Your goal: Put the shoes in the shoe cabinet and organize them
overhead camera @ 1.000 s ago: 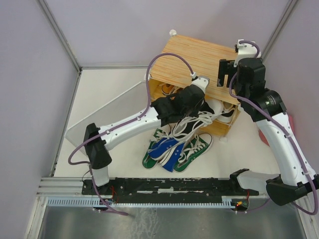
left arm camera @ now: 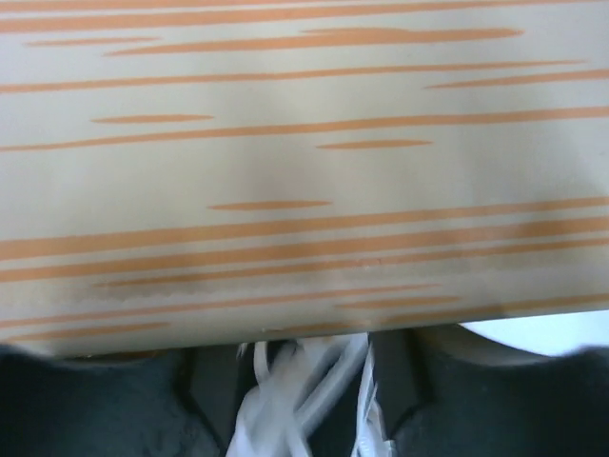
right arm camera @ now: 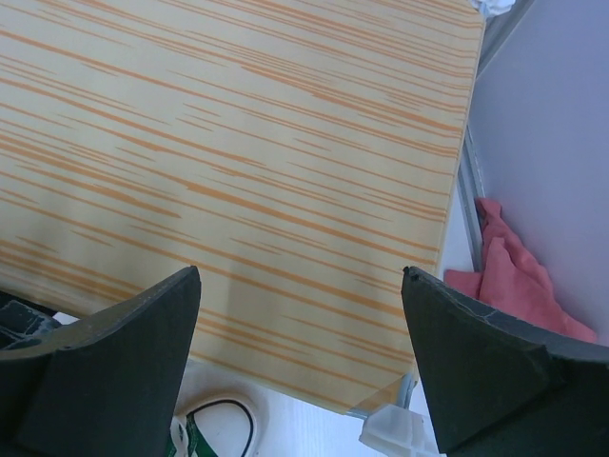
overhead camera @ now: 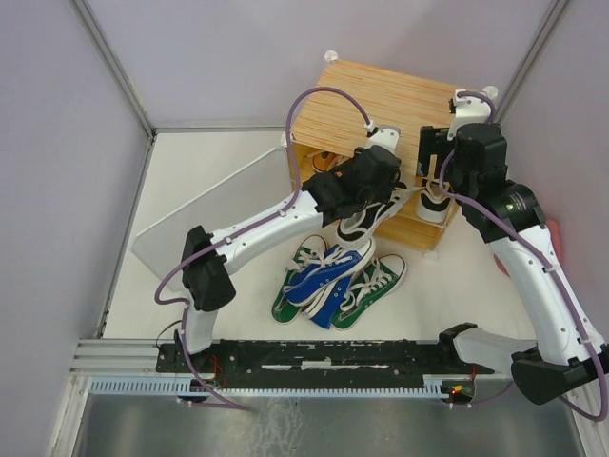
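The black-and-white shoe (overhead camera: 354, 227) sits tilted at the front of the shoe cabinet (overhead camera: 404, 95), outside its opening at least in part. Its loose white laces trail to the right. My left gripper is spread at the cabinet's front edge, with blurred white laces between its fingers; in the top view the arm hides its tips. Over the right part of the cabinet top, my right gripper stands open and empty. Inside, a black shoe with a white toe (overhead camera: 434, 204) rests at the right, and part of another shoe (overhead camera: 324, 161) shows at the left.
Blue shoes (overhead camera: 328, 276) and green shoes (overhead camera: 373, 288) lie heaped on the floor before the cabinet. A white panel (overhead camera: 205, 214) slants at the left. Pink cloth (right arm camera: 514, 281) lies right of the cabinet. Bare floor extends at the front right.
My left gripper has gone from shut to open and moved back and a little right against the cabinet front. The cabinet has shifted slightly right. The shoe's laces have slid around.
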